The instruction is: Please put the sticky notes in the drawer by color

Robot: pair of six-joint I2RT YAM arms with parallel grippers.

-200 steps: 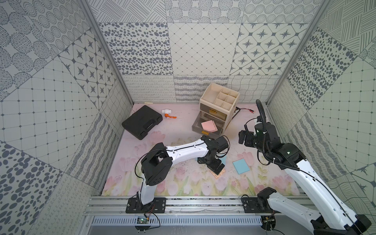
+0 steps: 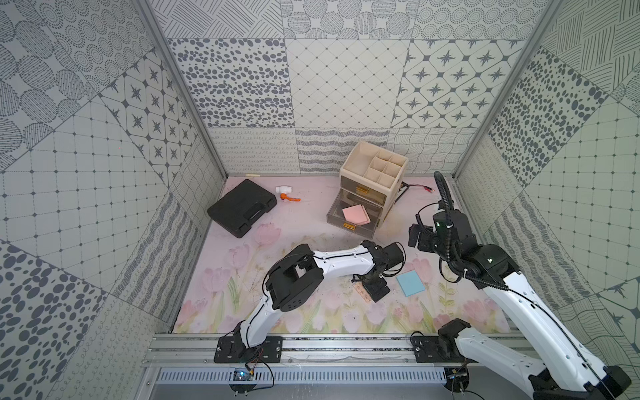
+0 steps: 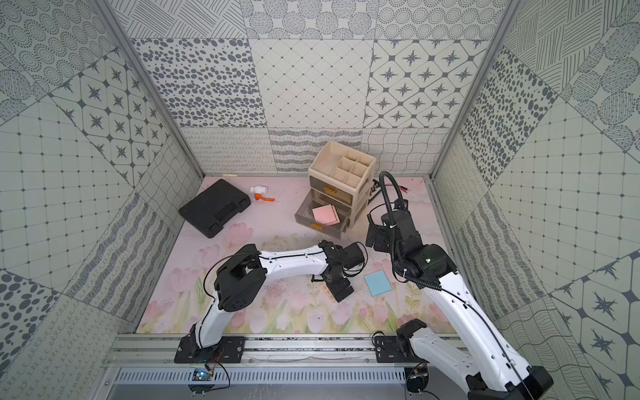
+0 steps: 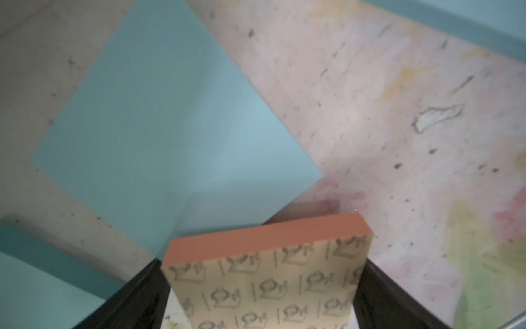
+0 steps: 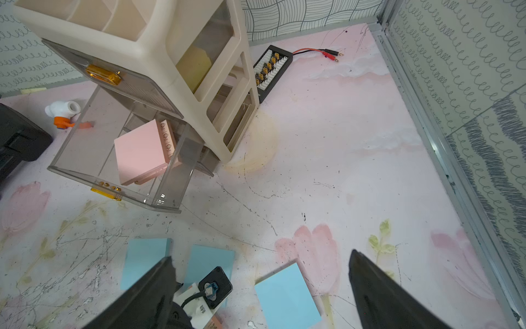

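In the left wrist view a pad of sticky notes (image 4: 268, 279) with a salmon edge and a patterned face sits between the fingers of my open left gripper. Whether the fingers touch it, I cannot tell. Around it lie a flat blue pad (image 4: 180, 126), a second blue pad (image 4: 471, 22) and a third (image 4: 43, 290). The right wrist view shows my right gripper open and empty, high above the table. Pink notes (image 5: 141, 152) rest in the pulled-out clear lower drawer (image 5: 85, 148). The left arm partly hides the pads from above.
The beige drawer cabinet (image 2: 373, 166) stands at the back, with something yellow (image 5: 194, 67) inside its upper part. A black case (image 2: 242, 208) and a small white valve with an orange handle (image 2: 288, 194) lie back left. A connector board (image 5: 271, 71) is behind the cabinet. Table right of it is clear.
My left arm has swung right and its gripper has shifted over the patterned pad, now covering the blue pad that showed beside it. The right arm is almost still.
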